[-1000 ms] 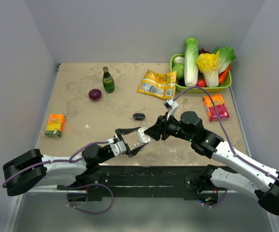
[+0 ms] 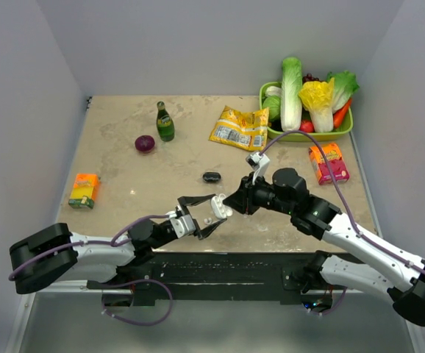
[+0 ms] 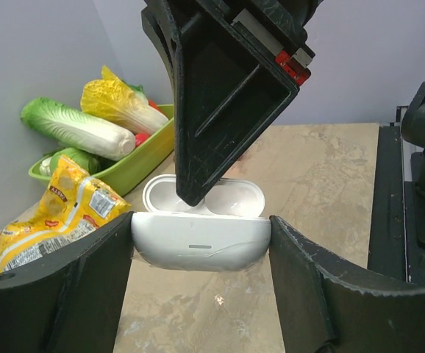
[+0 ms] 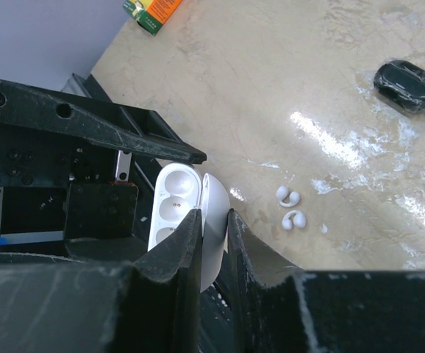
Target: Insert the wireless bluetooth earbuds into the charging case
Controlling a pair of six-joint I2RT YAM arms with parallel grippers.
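Note:
The white charging case [image 3: 201, 241] is held off the table between the two fingers of my left gripper [image 2: 219, 209], which is shut on it. Its lid [image 4: 214, 228] stands raised, and round earbud hollows [image 4: 174, 208] show empty in the right wrist view. My right gripper has its fingertips parted around the lid's edge, with white lid showing between them; contact is hard to make out. In the left wrist view, one black right finger [image 3: 198, 165] reaches down in front of the lid. Two white earbuds, one [image 4: 287, 196] beside the other [image 4: 295, 219], lie on the table.
A glossy black oval object [image 4: 409, 85] lies on the table beyond the earbuds. Further back are a yellow chip bag [image 2: 240, 128], a green bottle [image 2: 165, 123] and a green vegetable basket [image 2: 337, 134]. Boxes stand left and right; the left middle tabletop is clear.
The right gripper's fingers have come closer together at the case lid. Both arms have shifted very slightly to the right with the case; everything else is still.

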